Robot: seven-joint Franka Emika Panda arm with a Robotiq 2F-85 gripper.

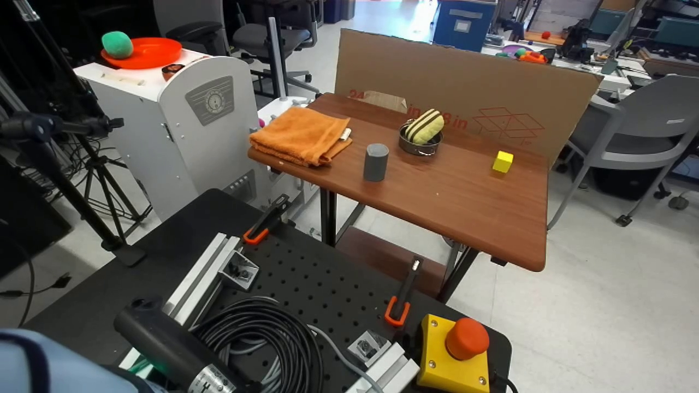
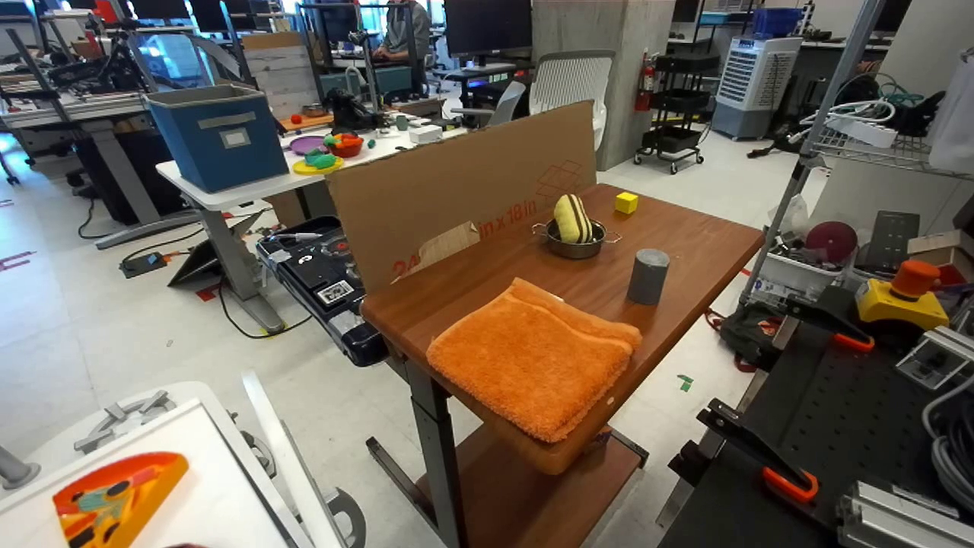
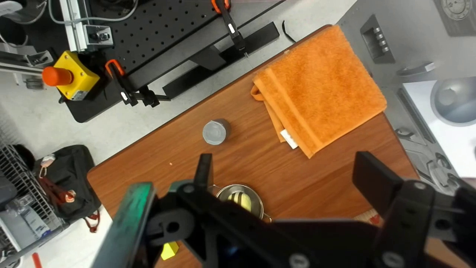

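Note:
In the wrist view my gripper is open high above the table, its two black fingers wide apart with nothing between them. A folded orange towel lies at one end of the wooden table. Near the table's edge a grey cylinder stands upright. Behind it is a small metal pan with handles, holding a yellow-and-brown striped plush object. At the other end sits a yellow cube. The gripper's body covers part of the pan and cube in the wrist view.
A cardboard panel stands along the table's far edge. Beside the near side is a black pegboard surface with clamps and a red stop button. Bare wood lies between the cylinder and the cube.

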